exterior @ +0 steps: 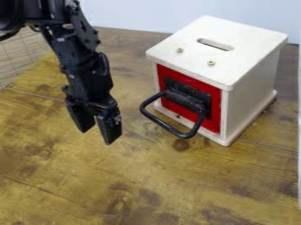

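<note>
My black gripper (94, 128) hangs open above the wooden table at the left, pointing down, with nothing between its fingers. To its right stands a white wooden box (245, 79) with a slot and two small knobs on top. Its red front panel (212, 132) carries a black latch with a black loop handle (161, 123) sticking out toward the gripper. The gripper is apart from the handle.
The wooden tabletop (141, 189) is clear in front and in the middle. A white wall runs behind the box, and a woven mat (24, 57) shows at the back left.
</note>
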